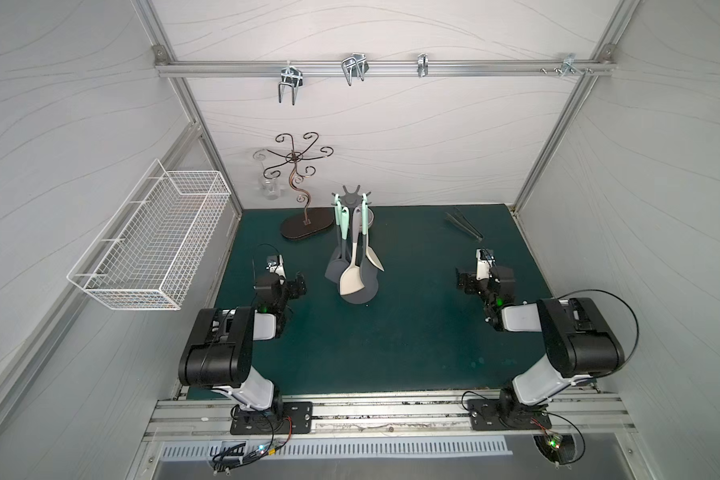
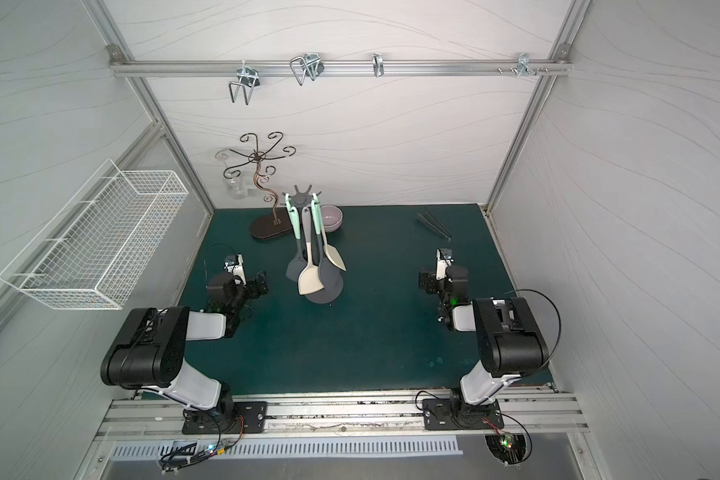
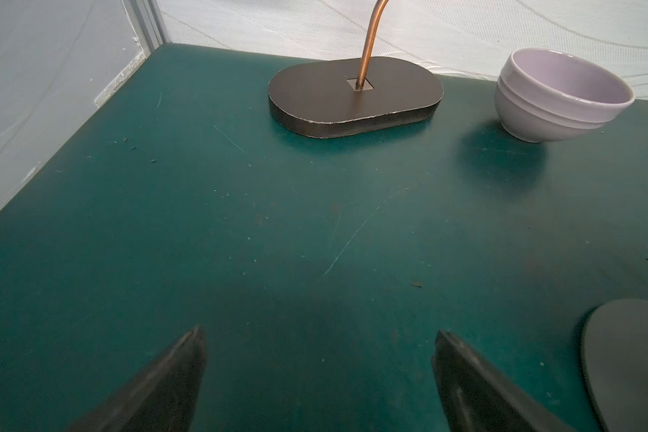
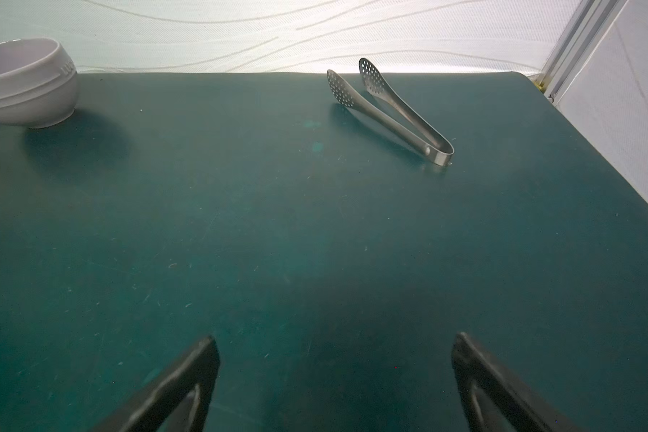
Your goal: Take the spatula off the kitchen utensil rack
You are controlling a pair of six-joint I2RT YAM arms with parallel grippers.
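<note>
A grey utensil rack with a round base stands left of the table's middle. Several utensils hang around it, some with mint-green handles. At its front hangs a cream-headed spatula with a pale handle; a second cream head shows at the right side. To the rack's left, clear of the utensils, my left gripper is open with only bare table between its fingers. My right gripper is open and empty too, well to the right of the rack.
Behind the rack are a dark scrolled stand and a lilac bowl. Metal tongs lie at the back right. A white wire basket hangs on the left wall. The table's front and centre right are clear.
</note>
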